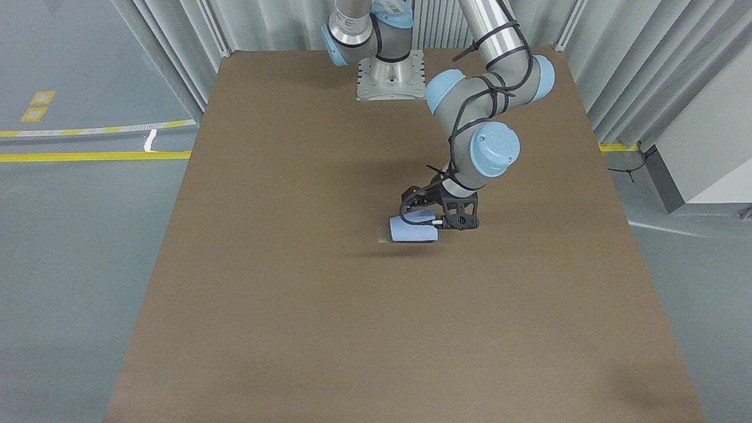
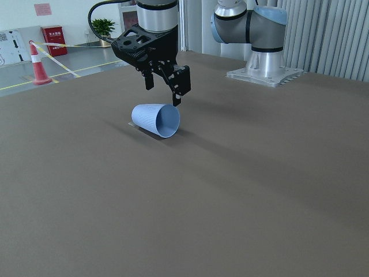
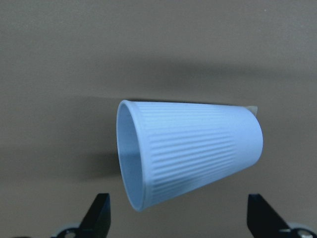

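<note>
A light-blue ribbed cup (image 1: 412, 232) lies on its side on the brown table (image 1: 395, 324); in the left view its mouth faces the camera's right, and in the wrist view the cup (image 3: 193, 148) spans the middle, mouth to the left. A small clear piece shows at its base. My black gripper (image 2: 163, 92) hangs just over the cup, fingers apart and open, nothing between them. In the wrist view both fingertips (image 3: 99, 218) sit along the bottom edge, below the cup in the picture.
My own arm's base (image 2: 265, 72) is mounted at the back of the table. The rest of the tabletop is clear. A pale wall and curtains stand beyond the table's edges.
</note>
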